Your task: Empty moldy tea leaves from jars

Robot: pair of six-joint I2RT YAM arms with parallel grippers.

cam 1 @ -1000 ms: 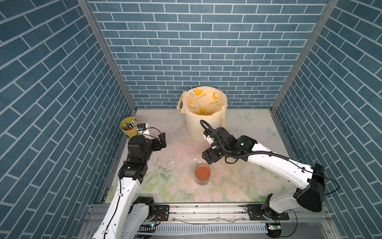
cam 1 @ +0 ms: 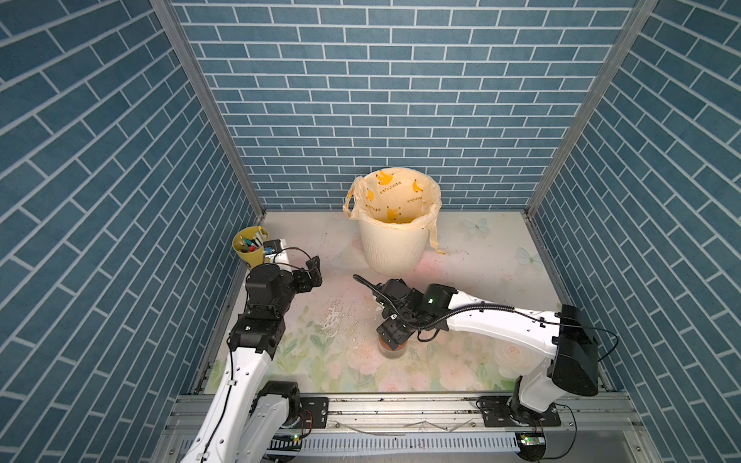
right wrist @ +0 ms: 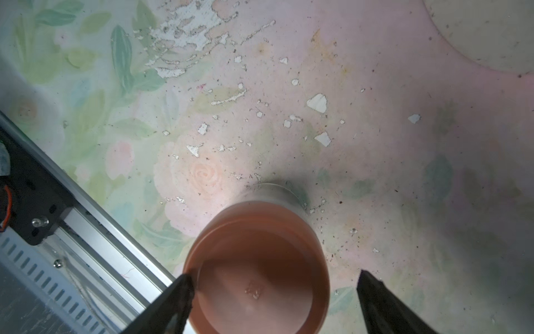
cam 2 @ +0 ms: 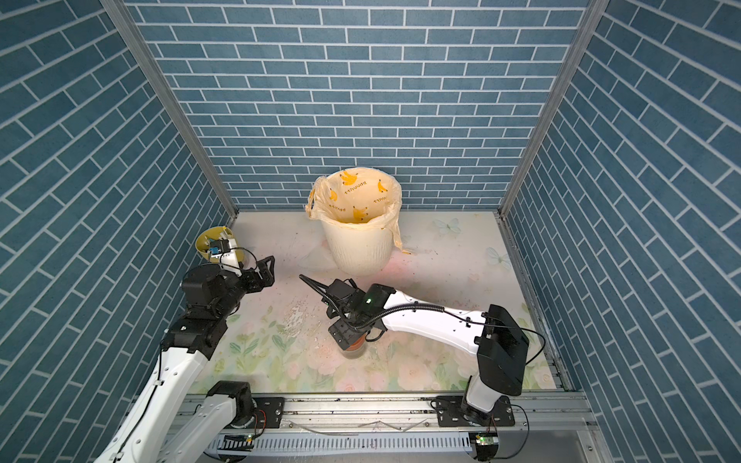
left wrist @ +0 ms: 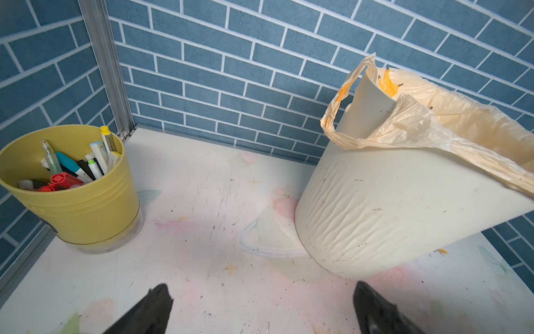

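On the front middle of the table stands an upright jar (cam 1: 392, 351) with a reddish-brown lid (right wrist: 253, 267). My right gripper is over the lid, its fingers open and apart; the lid lies between them, nearer the left finger (right wrist: 175, 306). In the top views the wrist hides much of the jar. Its contents cannot be made out. A cream bin (cam 2: 359, 250) with a banana-print bag (cam 2: 362, 202) folded over its rim is at the back middle. To the left, my left gripper stays open above bare table, nothing between its fingers.
A yellow bucket of pens (left wrist: 105, 206) stands at the back left, close beside the left arm. Scuffed patches and small flakes (right wrist: 317, 103) mark the table (cam 1: 494, 239). The right half of the table is free apart from my right arm.
My right gripper has come down and toward the front, from behind the jar to over its lid. The jar stands where it was. The left arm is almost unmoved.
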